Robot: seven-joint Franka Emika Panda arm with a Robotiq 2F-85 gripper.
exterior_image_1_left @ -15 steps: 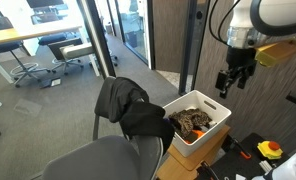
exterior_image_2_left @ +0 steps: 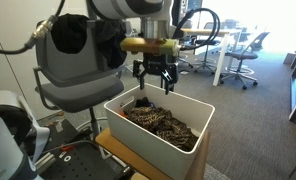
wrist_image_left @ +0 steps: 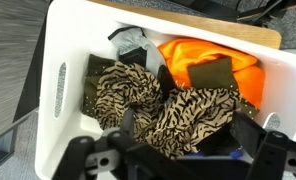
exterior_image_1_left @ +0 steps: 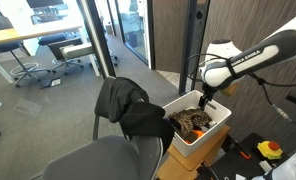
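Observation:
A white box (exterior_image_2_left: 156, 146) holds crumpled fabric pieces. In the wrist view, a tan-and-black animal-print cloth (wrist_image_left: 188, 112) fills the middle, with an orange cloth (wrist_image_left: 188, 50) along the upper right and a grey cloth (wrist_image_left: 135, 45) at the upper left. Dark green patches show among them. My gripper (exterior_image_2_left: 155, 80) hangs over the box pointing down, its fingers apart and nothing between them. From the other side, the gripper (exterior_image_1_left: 202, 103) shows above the box's far end. In the wrist view its dark fingers cover part of the lower contents.
The box sits on a wooden surface (exterior_image_2_left: 133, 158). Beside it stands a grey chair (exterior_image_1_left: 103, 160) with a black jacket (exterior_image_1_left: 133, 107) over its back. A red-and-yellow object (exterior_image_1_left: 269, 150) lies at the right. Open floor (exterior_image_1_left: 78, 110) extends beyond the chair.
In exterior view 1, the arm has come down and to the left, bringing the gripper from high beside the box to just above it. The box and cloths look unmoved.

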